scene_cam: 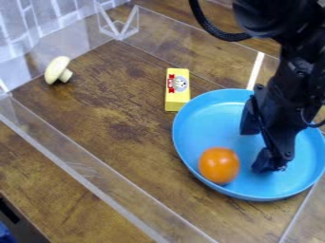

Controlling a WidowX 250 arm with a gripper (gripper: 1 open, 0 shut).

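A black gripper (264,142) reaches down from the upper right into a blue round tray (202,125), its fingers open and spread over the tray's right half. An orange ball (219,165) sits in the lower left part of the tray, left of the gripper and apart from it. Whether anything lies under the gripper is hidden by its body.
A yellow box (178,90) with a red and white label lies above the tray. A white mushroom-like object (59,69) is at the upper left. The wooden surface between them is clear. Clear plastic walls edge the area.
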